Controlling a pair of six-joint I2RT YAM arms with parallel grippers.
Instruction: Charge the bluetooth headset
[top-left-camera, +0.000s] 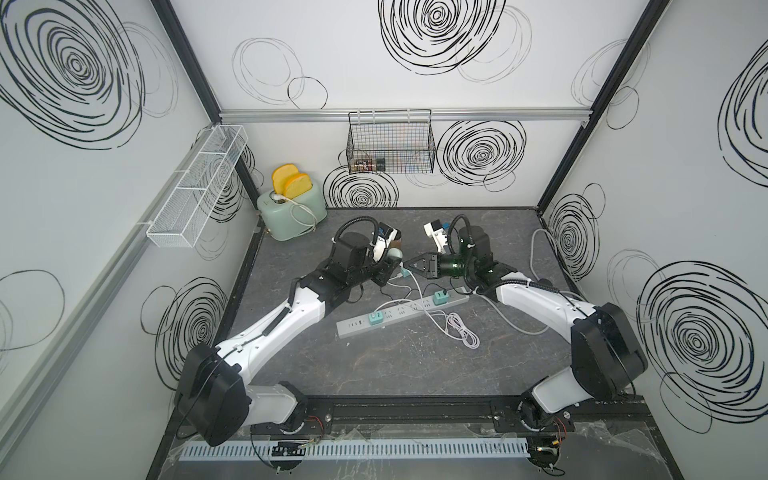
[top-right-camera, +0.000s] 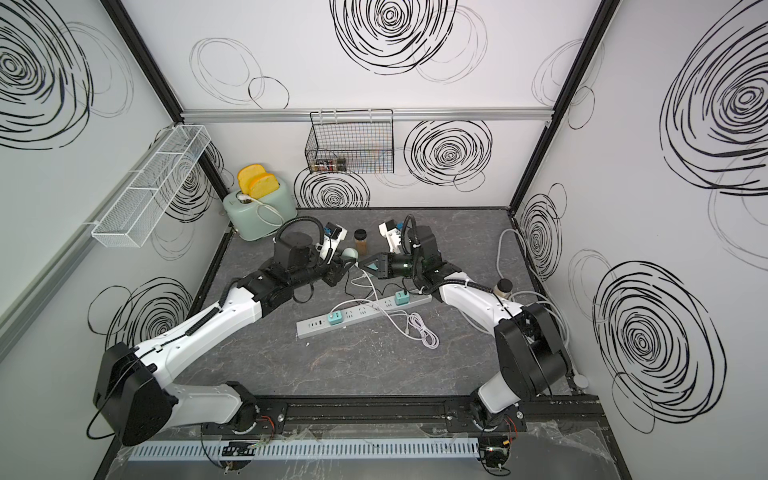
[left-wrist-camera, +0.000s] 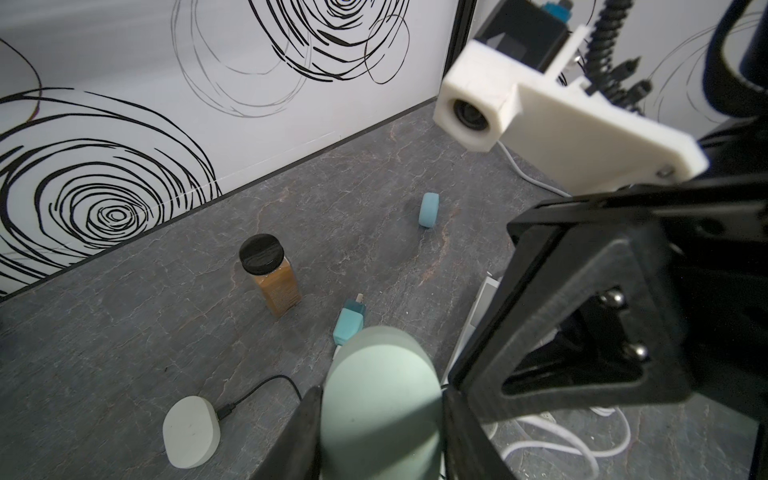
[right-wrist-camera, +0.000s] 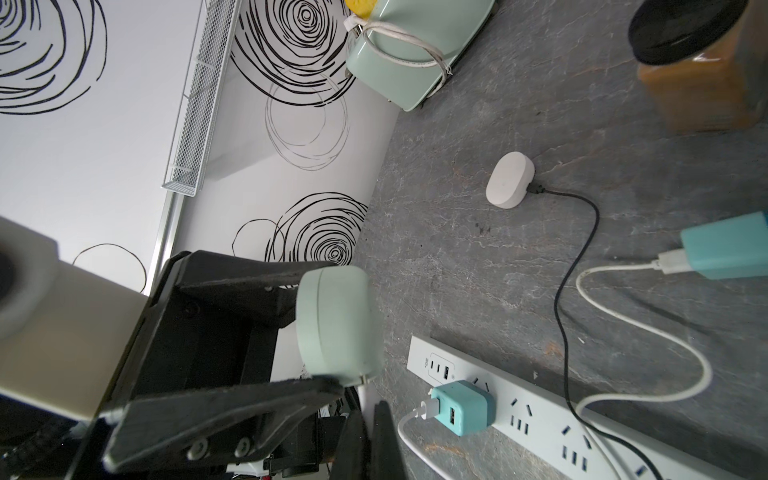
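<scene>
A rounded mint-green headset case (right-wrist-camera: 340, 324) is clasped between the black fingers of my left gripper, raised over the table. Facing it from the right, my right gripper is shut on the white charging cable's plug (right-wrist-camera: 362, 393). The plug's tip is right at the underside of the case; whether it is seated inside cannot be seen. The right gripper's body (left-wrist-camera: 592, 320) crowds the left wrist view, with its fingertips mostly hidden there. Both grippers meet over the middle of the table in the top left view.
Below lies a white power strip (top-left-camera: 352, 327) with teal adapters (top-left-camera: 376, 317) plugged in and loose white cable (top-left-camera: 462, 329) around it. A loose teal adapter (left-wrist-camera: 349, 321), a white puck (left-wrist-camera: 191, 432) on a black cord and a spice jar (left-wrist-camera: 276, 280) stand behind. The toaster (top-left-camera: 292, 217) occupies the back left.
</scene>
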